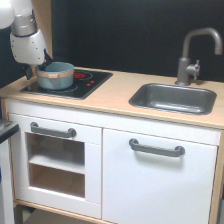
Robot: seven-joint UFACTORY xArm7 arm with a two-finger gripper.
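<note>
A blue-grey pot (54, 77) sits on the left part of the black cooktop (90, 85), with a brownish band showing on its side. My white arm comes down from the upper left, and its gripper (38, 69) is right at the pot's left rim. The dark fingers are small and partly lost against the dark background and the pot. Whether they close on the rim or stand apart around it cannot be made out.
Right of the cooktop is bare wooden counter (118, 92), then a steel sink (172, 98) with a tall grey faucet (190, 55). Below are an open-windowed oven door (55, 165) and a white cabinet door (155, 185) with grey handles.
</note>
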